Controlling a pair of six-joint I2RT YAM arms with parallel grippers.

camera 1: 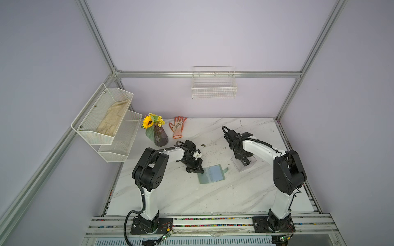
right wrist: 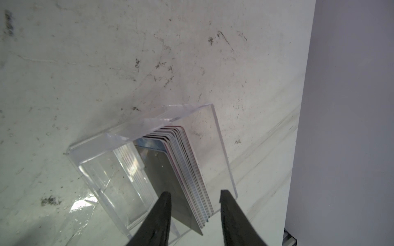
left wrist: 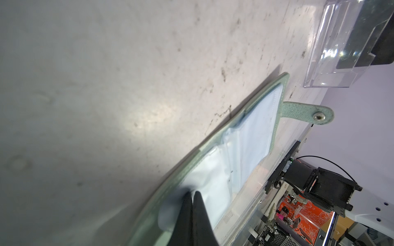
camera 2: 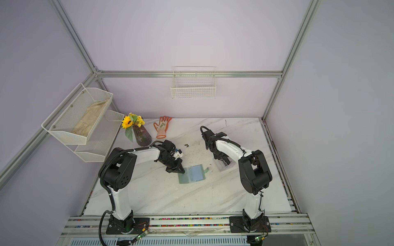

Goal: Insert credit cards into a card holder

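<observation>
An open mint card holder (camera 1: 211,174) with pale sleeves and a snap strap lies on the table's middle. My left gripper is shut at the holder's left leaf, nothing clearly between its fingers. To the right, a clear acrylic box (right wrist: 221,151) holds several cards (right wrist: 176,172) leaning in a stack. My right gripper is open above the box, its fingertips on either side of the stack's near end in the right wrist view; whether they touch it I cannot tell.
A vase with sunflowers (camera 1: 160,135) and an orange-trimmed glove (camera 1: 177,127) stand and lie at the back left. Wire baskets (camera 1: 102,135) hang on the left wall. The front of the table is clear.
</observation>
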